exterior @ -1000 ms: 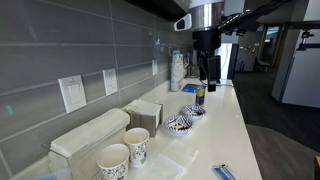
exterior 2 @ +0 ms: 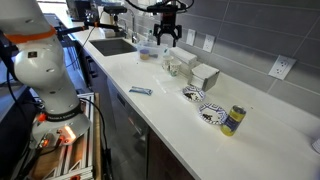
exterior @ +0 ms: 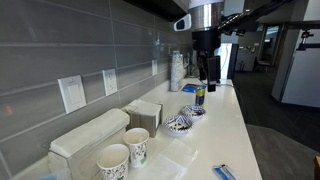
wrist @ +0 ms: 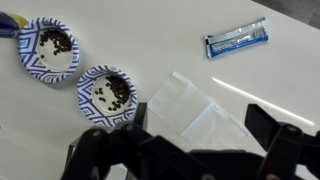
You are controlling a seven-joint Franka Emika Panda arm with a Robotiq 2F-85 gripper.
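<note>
High over the counter hangs my gripper, its two black fingers spread wide with nothing between them in the wrist view. Below lie two blue-and-white patterned bowls (wrist: 107, 96), each holding dark brown pieces. A blue-and-silver packet (wrist: 236, 38) rests flat on the counter, apart from the bowls. Between the fingers, down on the surface, a flat translucent white bag or sheet (wrist: 198, 112) can be seen. Nothing touches the gripper.
Two patterned paper cups (exterior: 113, 161) stand near the wall, beside white boxes (exterior: 88, 143). A yellow-and-blue can (exterior 2: 233, 121) stands past the bowls. The counter (exterior 2: 190, 140) is clear toward its front edge. A sink (exterior 2: 112, 47) lies at the far end.
</note>
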